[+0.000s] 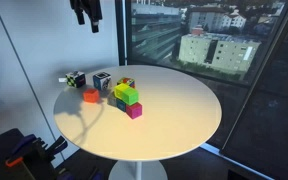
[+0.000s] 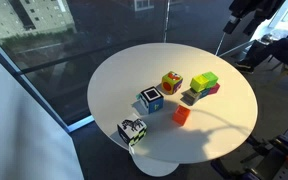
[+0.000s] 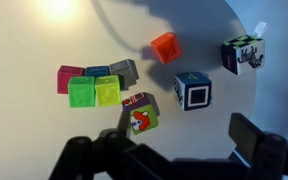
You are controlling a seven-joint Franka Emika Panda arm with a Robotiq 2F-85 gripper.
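High over the round table, my gripper (image 1: 88,26) hangs open with nothing between its fingers. Both dark fingers show at the bottom of the wrist view, wide apart. Beneath it in that view are a dark block with a white square (image 3: 193,92), a colourful picture block (image 3: 139,115) and an orange-red block (image 3: 166,47). A black-and-white patterned block (image 3: 243,54) lies near the table's rim. Green (image 3: 81,91) and yellow-green (image 3: 107,91) cubes sit side by side, raised on a row with a magenta cube (image 3: 66,75), a teal cube (image 3: 96,71) and a grey cube (image 3: 126,70).
The white round table (image 1: 184,105) has wide clear room on the side away from the blocks in exterior view 1. Large windows (image 1: 209,50) stand behind it. Dark equipment (image 1: 22,155) is at the lower left, off the table.
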